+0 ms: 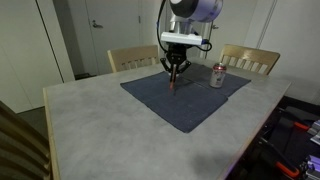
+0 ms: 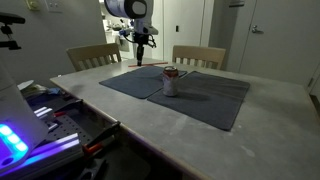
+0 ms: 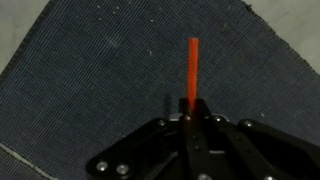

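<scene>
An orange-red stick (image 3: 193, 72) juts out from between the fingers of my gripper in the wrist view, and the gripper is shut on it. Below the stick lies dark woven cloth (image 3: 120, 50). In exterior view 1 the gripper (image 1: 172, 76) points down over the dark cloth, with the small red stick (image 1: 172, 85) at its tip. Whether the stick touches the cloth, I cannot tell. From the other side, in exterior view 2, the gripper (image 2: 139, 58) hangs above the far part of the table, the stick (image 2: 147, 65) beside its tip.
A can stands on the cloth, right of the gripper. Wooden chairs (image 1: 133, 58) line the table's far side. Bare table (image 1: 95, 120) lies free to the left.
</scene>
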